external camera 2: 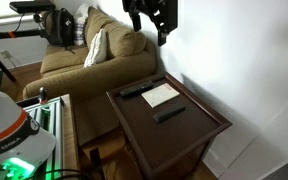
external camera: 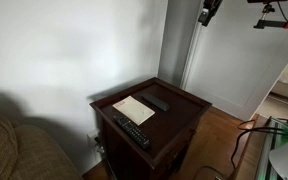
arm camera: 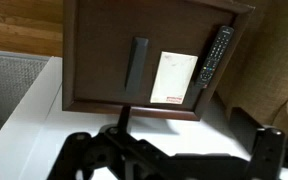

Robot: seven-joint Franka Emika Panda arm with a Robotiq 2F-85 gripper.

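Note:
High above a dark wooden side table point(external camera: 179, 118), my gripper point(external camera 2: 150, 30) stands open, its fingers spread with nothing between them. A cream sheet of paper or card point(external camera: 133, 109) lies flat in the middle of the tabletop. On one side of it rests a black remote with many buttons point(arm camera: 216, 55); on the other, a slim plain black object point(arm camera: 136, 64), possibly a second remote lying face down. From the wrist view the tabletop is seen beyond the open gripper, and none of the three items touches a finger.
A raised rim point(arm camera: 134, 108) runs round the tabletop. Behind the table stands a white wall point(external camera 2: 244, 50), and a brown sofa point(external camera 2: 99, 70) is close to the remote's side. Cables point(external camera: 239, 140) lie on the wooden floor. Bare tabletop surrounds the items.

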